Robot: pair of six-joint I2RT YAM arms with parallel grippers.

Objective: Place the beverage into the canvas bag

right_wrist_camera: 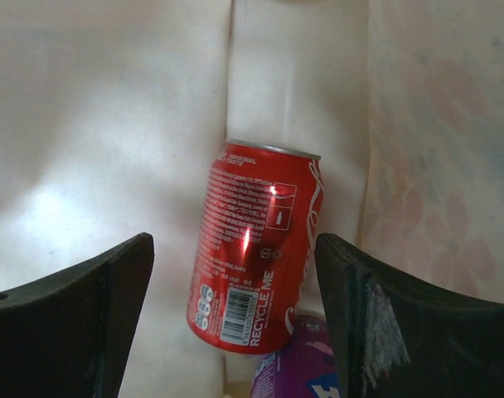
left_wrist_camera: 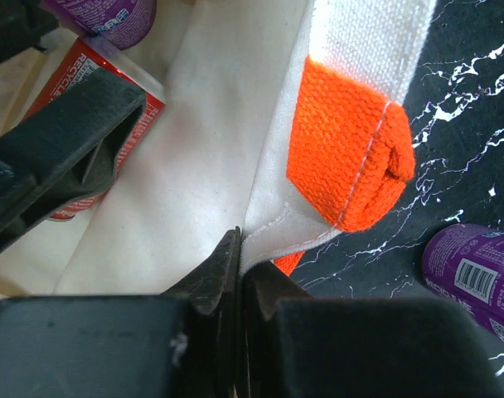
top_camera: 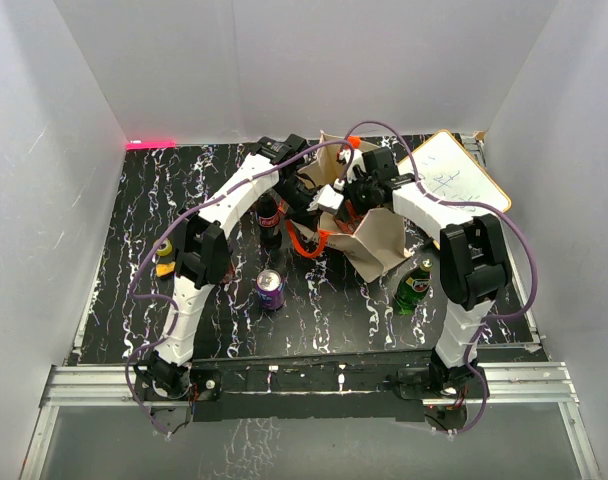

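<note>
The canvas bag (top_camera: 374, 250) stands open at the centre back, its orange strap (left_wrist_camera: 347, 149) hanging over the near rim. Inside, a red can (right_wrist_camera: 248, 240) lies beside a purple can (right_wrist_camera: 289, 373). My left gripper is shut on the bag's cream rim. My right gripper is open inside the bag, its fingers either side of the red can. A purple can (top_camera: 270, 290) stands outside, in front of the bag.
A cola bottle (top_camera: 268, 225) stands left of the bag, a green bottle (top_camera: 412, 290) front right. A whiteboard (top_camera: 454, 170) lies back right; small yellow items (top_camera: 164, 255) sit at left.
</note>
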